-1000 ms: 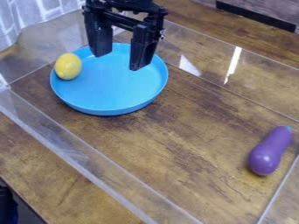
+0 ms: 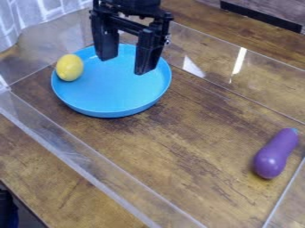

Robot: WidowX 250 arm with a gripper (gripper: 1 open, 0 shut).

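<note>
A blue plate [image 2: 113, 95] rests on the wooden table at the upper left, with a yellow egg-shaped object [image 2: 70, 67] on its left side. My black gripper [image 2: 127, 57] hangs over the plate, open, its two fingers spread wide apart with nothing seen between them. A purple eggplant [image 2: 274, 156] lies alone at the lower right.
The middle and lower part of the wooden table [image 2: 155, 169] are otherwise bare. Clear strips run diagonally across the left side of the table.
My gripper has shifted very slightly over the plate; the objects have not visibly moved.
</note>
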